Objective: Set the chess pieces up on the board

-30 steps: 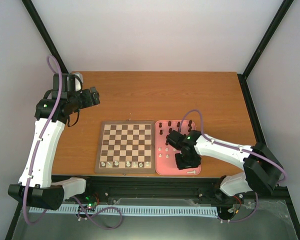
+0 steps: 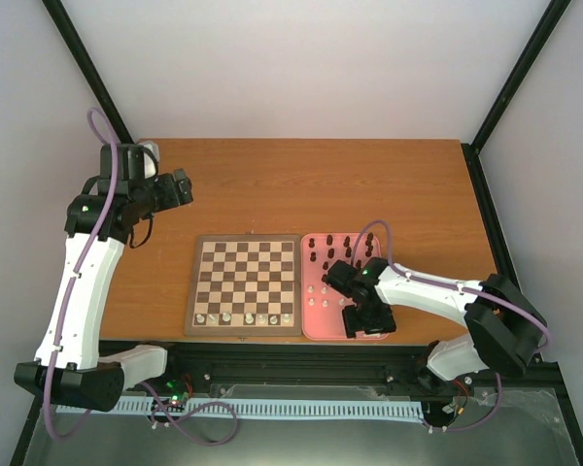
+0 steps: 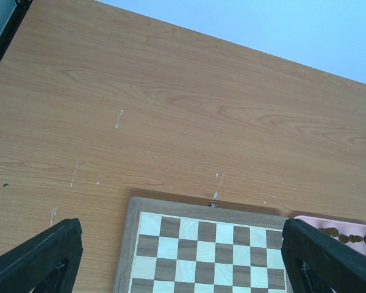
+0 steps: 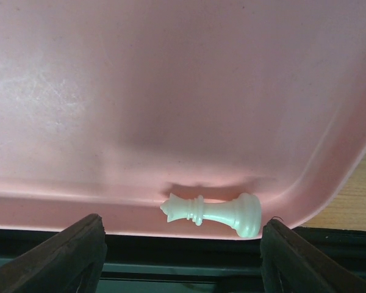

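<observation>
In the right wrist view a white chess piece [image 4: 215, 212] lies on its side along the near edge of the pink tray [image 4: 171, 73]. My right gripper is open over that edge, a finger beyond either end of the piece and nothing gripped. From above, the right gripper [image 2: 367, 320] covers the tray's near right part. The chessboard [image 2: 243, 240] lies left of the tray, with several white pieces [image 2: 249, 318] standing in its nearest row. Far left, above the table, hangs my open left gripper [image 2: 183, 187], empty; the board [image 3: 134, 226] shows below it in its wrist view.
Several dark pieces [image 2: 312, 256] stand at the tray's far side, and small white ones [image 2: 325, 302] stand nearer its middle. The table [image 2: 311, 184] behind board and tray is clear. A dark frame rail [image 4: 171, 250] runs just past the tray's near edge.
My right gripper has shifted toward the tray's near edge and slightly right. It now covers the lying white piece, which showed in the top view one second ago. The left arm is still.
</observation>
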